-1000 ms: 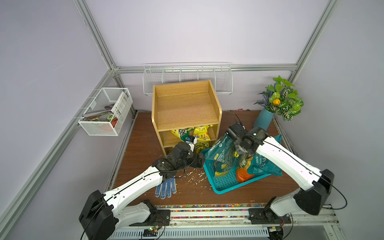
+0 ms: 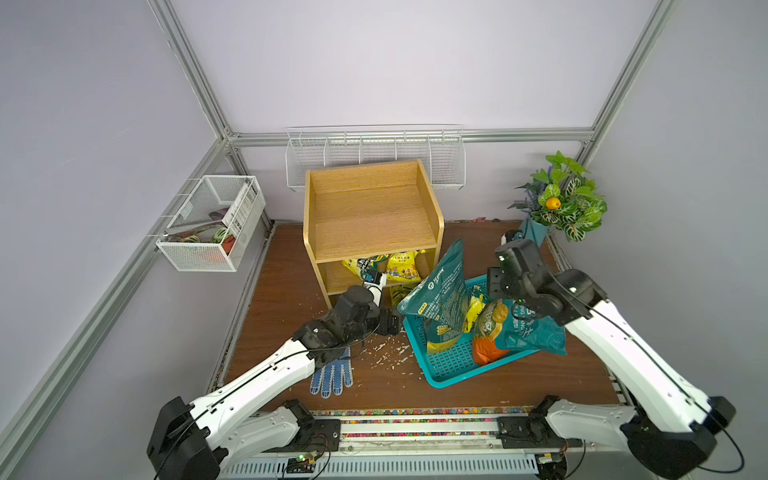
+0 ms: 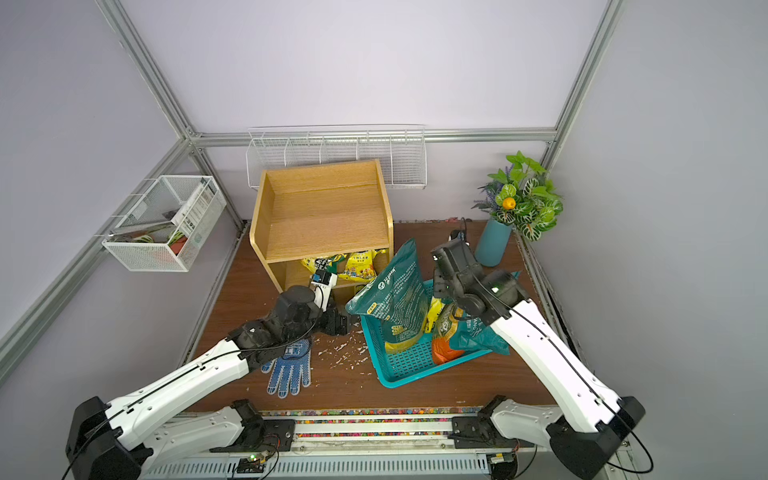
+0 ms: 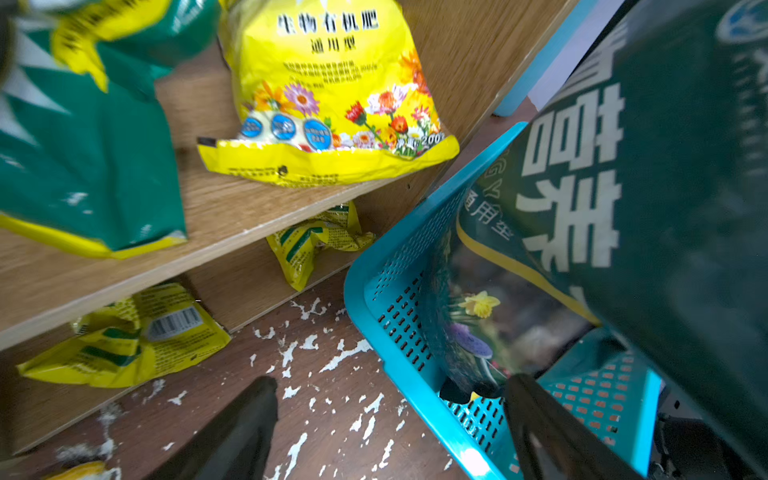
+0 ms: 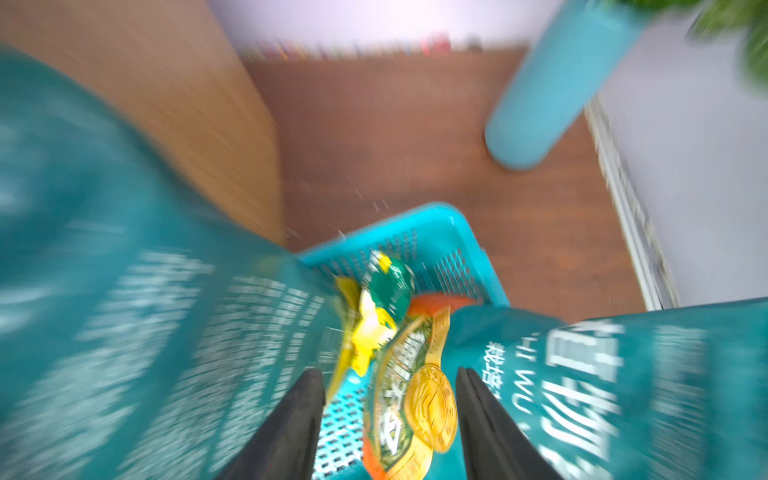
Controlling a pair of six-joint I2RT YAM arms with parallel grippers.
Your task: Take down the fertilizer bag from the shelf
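A large dark teal fertilizer bag (image 2: 436, 288) stands tilted in the left part of the turquoise basket (image 2: 436, 377), its top leaning left. Another teal bag (image 2: 532, 328) and an orange-bottomed bag (image 2: 485, 349) lie in the right part. Above these hangs my right gripper, open, the basket's bags showing beyond its gap. On the wooden shelf's middle board are a yellow bag (image 4: 336, 88) and a green-and-yellow bag (image 4: 88, 152); below sit smaller yellow bags (image 4: 132, 336). My left gripper is open and empty in front of the shelf, left of the basket.
A blue vase (image 3: 493, 243) with plants stands at the back right. A blue glove (image 2: 332, 376) lies on the table under my left arm. White wire baskets (image 2: 212, 224) hang on the left and back rails. The shelf's upper compartment (image 2: 372, 216) is empty.
My right gripper has moved right and away from the tall teal bag, which leaned further left and rose at its top. The left arm has barely shifted.
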